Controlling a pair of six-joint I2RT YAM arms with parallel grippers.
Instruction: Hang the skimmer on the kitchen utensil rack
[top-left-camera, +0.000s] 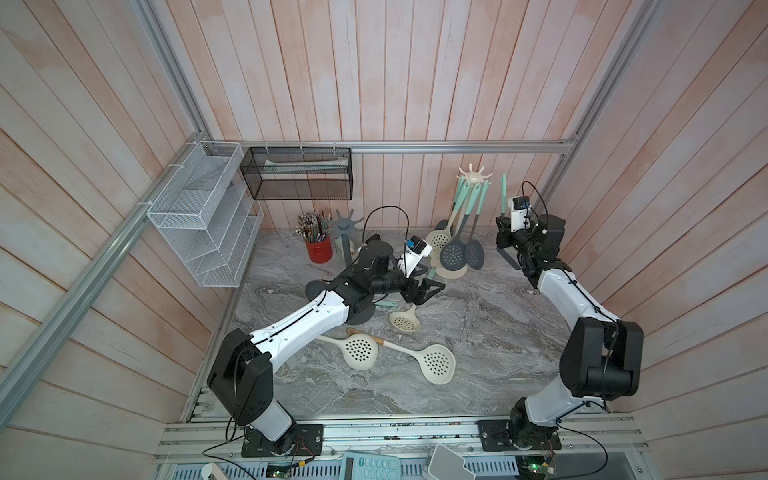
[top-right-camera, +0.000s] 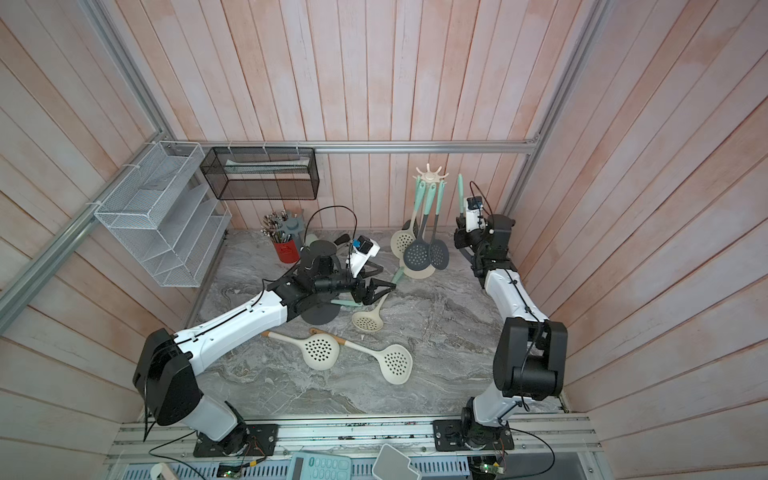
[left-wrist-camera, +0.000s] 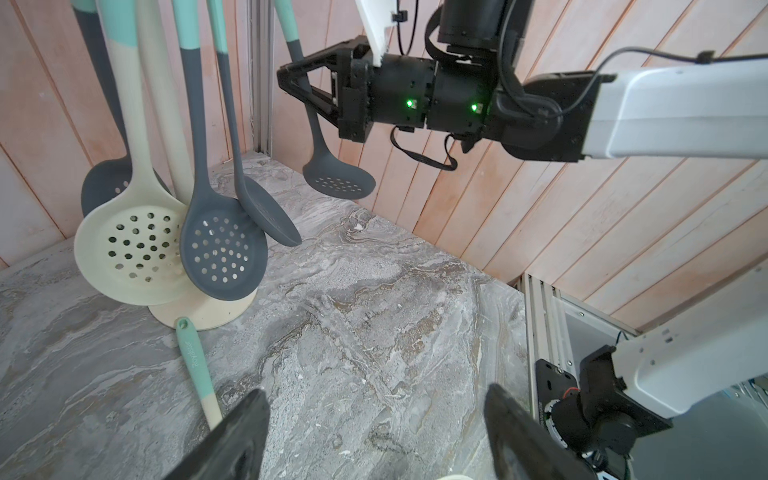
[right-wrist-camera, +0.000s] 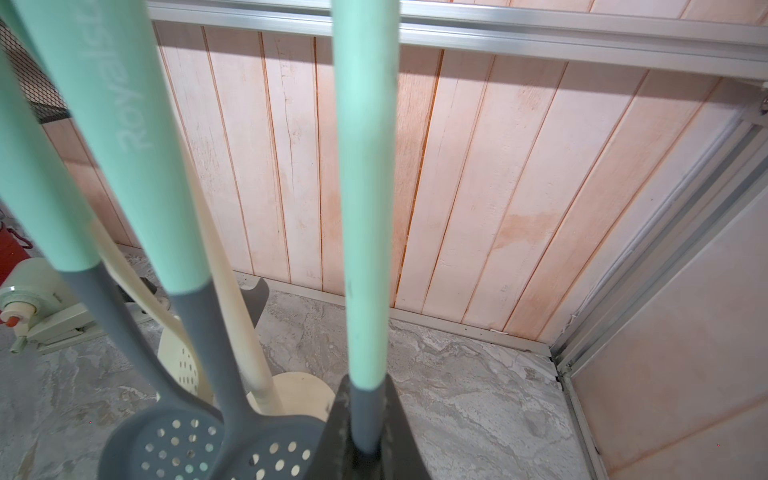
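My right gripper is shut on the neck of a grey skimmer (left-wrist-camera: 340, 177) with a mint handle (right-wrist-camera: 366, 200), held upright in the air. Left of it stands the cream utensil rack (top-left-camera: 475, 174), its top hooks spread and several mint-handled utensils hanging from it. The held handle is apart from the hooks, to their right. My left gripper stands open over the table, nothing between its fingers; beyond it lies the mint-tipped handle (left-wrist-camera: 194, 360) of a cream skimmer (top-left-camera: 405, 321).
Two cream skimmers with wooden handles (top-left-camera: 437, 364) (top-left-camera: 360, 351) lie at the front. A red cutlery cup (top-left-camera: 318, 251), a black wire basket (top-left-camera: 297, 174) and white wire shelves (top-left-camera: 204, 208) are on the left. The front right of the table is clear.
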